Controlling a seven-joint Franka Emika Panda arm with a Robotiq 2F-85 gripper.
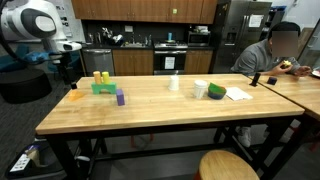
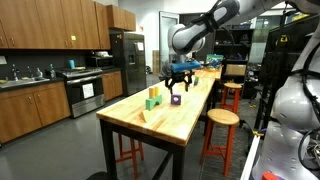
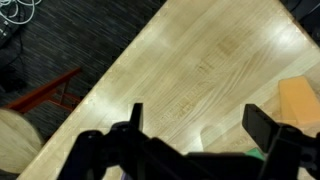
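Observation:
My gripper is open above the bare wooden table, its two dark fingers well apart and nothing between them. An orange block lies to the right of the fingers in the wrist view. A green edge peeks out behind the right finger. In exterior view 1 the arm reaches in over the table's left end, near the orange block. A green block with yellow pieces on top stands to the right, and a purple block stands upright in front of it.
White cups and a green bowl stand farther right, beside a white sheet. A person sits past the far right end. Stools stand at the table's side. The table's middle front is clear.

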